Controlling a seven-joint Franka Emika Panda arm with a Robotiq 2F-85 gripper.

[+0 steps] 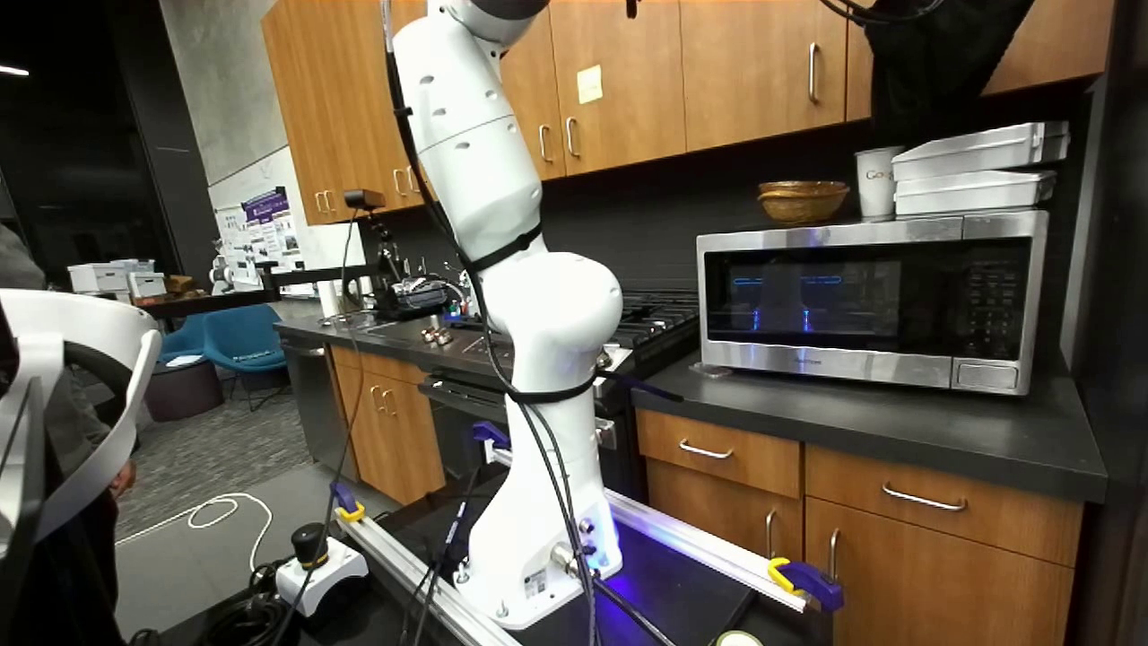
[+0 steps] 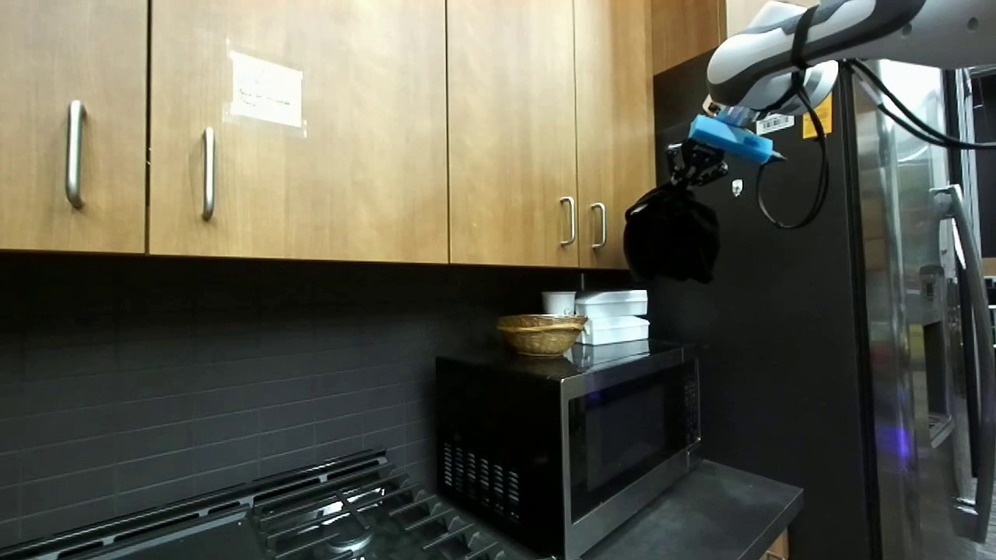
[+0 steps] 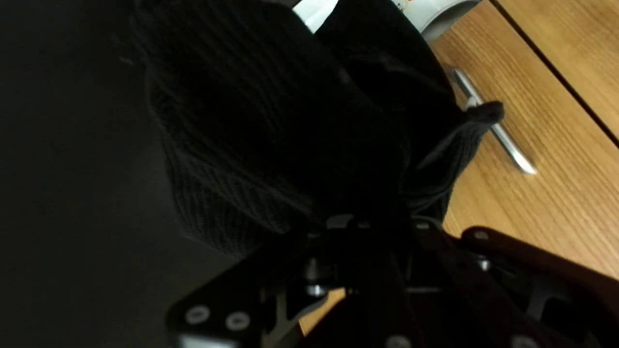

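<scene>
A black ribbed knit cloth, perhaps a hat, fills much of the wrist view. My gripper is shut on it, though the fingertips are dark and hard to make out against the fabric. In exterior view 2 the gripper is raised in front of the dark fridge side, and the cloth hangs below it, higher than the microwave. Exterior view 1 shows only the hanging cloth at the upper edge; the gripper itself is out of that frame.
On the microwave stand a wicker basket, a white cup and two stacked white containers. Wooden upper cabinets line the wall beside the cloth. The counter before the microwave is clear.
</scene>
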